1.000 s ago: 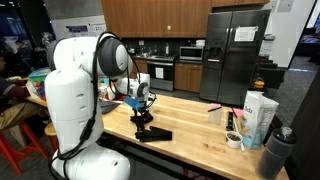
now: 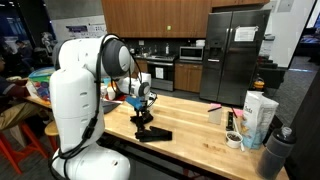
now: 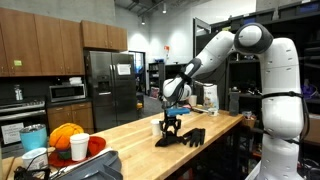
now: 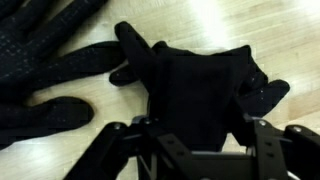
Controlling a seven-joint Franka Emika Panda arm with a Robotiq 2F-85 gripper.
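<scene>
Two black gloves lie on the light wooden table. One glove (image 4: 40, 75) is spread flat at the left of the wrist view; in exterior view 1 a flat glove (image 2: 155, 134) shows beside the gripper. The second glove (image 4: 195, 85) is bunched up directly below my gripper. My gripper's fingers stand apart at the bottom of the wrist view, with dark fabric between them. Black on black hides whether they press on it. In exterior view 2, the gripper (image 3: 172, 126) points down low over the table.
A white bag (image 2: 258, 112), a dark canister (image 2: 276, 153) and a small bowl (image 2: 233, 139) stand at the right of exterior view 1. A grey tray sits at the front left in exterior view 2. The table's middle is largely clear.
</scene>
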